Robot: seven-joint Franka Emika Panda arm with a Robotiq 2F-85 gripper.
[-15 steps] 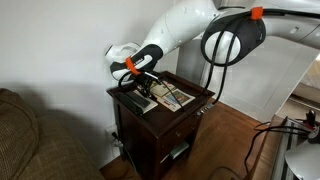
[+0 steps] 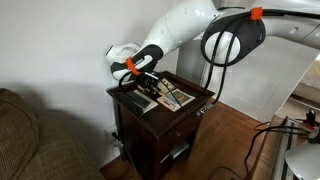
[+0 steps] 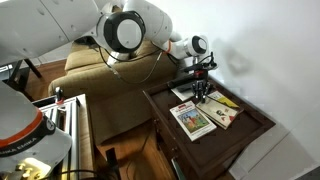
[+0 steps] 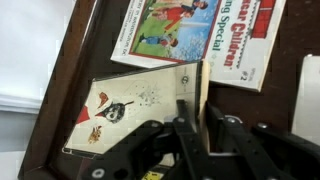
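Note:
My gripper reaches down over the dark cabinet top, at the edge of a thin book with a pale cover and small red and black drawings. The book's tan edge runs up to the fingers in the wrist view, but whether they pinch it is unclear. A colourful children's book lies flat just beyond. In exterior view 2 the gripper stands among the books, beside that colourful book.
The dark wooden cabinet has bare room on its top toward the front. A white wall stands close behind it. A brown sofa is at the left in exterior view 1.

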